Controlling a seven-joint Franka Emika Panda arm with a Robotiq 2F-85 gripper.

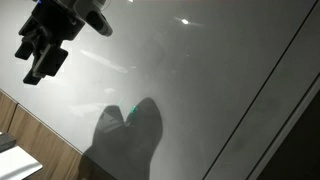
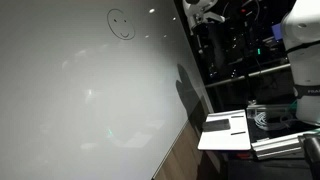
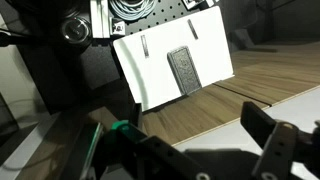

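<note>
In exterior view 1 my dark gripper (image 1: 30,66) hangs at the upper left over a pale whiteboard (image 1: 175,75), its shadow falling lower on the board. Two fingers reach in from the bottom of the wrist view, apart, with no object visible between them. A dark eraser (image 3: 183,70) lies on a white tray (image 3: 140,88), away from the fingers. On either side of it is a thin marker-like stick, one at the left (image 3: 145,45) and one at the right (image 3: 193,28). A smiley face (image 2: 121,24) is drawn high on the whiteboard in exterior view 2.
A wooden strip (image 3: 245,92) runs between the tray and the whiteboard. Coiled cable (image 3: 133,8) and a round dark object (image 3: 75,30) lie beyond the tray. Much of the whiteboard's surface is clear.
</note>
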